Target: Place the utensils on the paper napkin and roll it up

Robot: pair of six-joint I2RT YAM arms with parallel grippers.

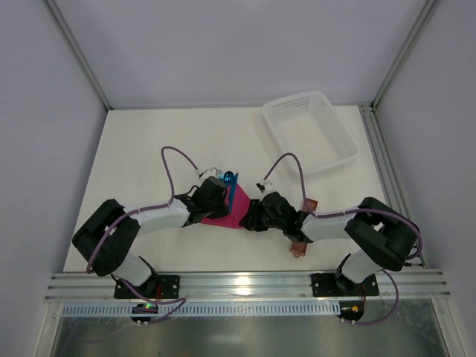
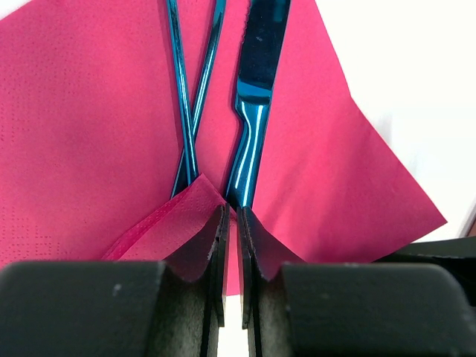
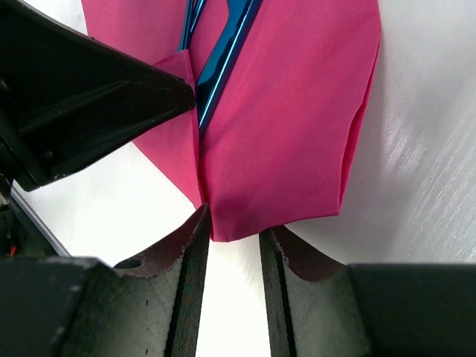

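A pink-red napkin (image 1: pixel 236 208) lies under both grippers, its lower edge partly folded up. Dark blue utensils rest on it: a knife (image 2: pixel 253 126) and two thinner pieces with slim handles (image 2: pixel 181 82), whose lower ends reach the folded flap (image 2: pixel 190 216). My left gripper is at the flap's corner beside the knife handle, a narrow gap between its fingers. At the napkin's right lower edge is my right gripper, its fingers apart with the napkin edge between or just beyond the tips. Part of the napkin is hidden under the left gripper.
A white plastic basket (image 1: pixel 309 134) stands at the back right. A brown object (image 1: pixel 299 249) lies partly under the right arm. Bare table shows at the back left and along the front.
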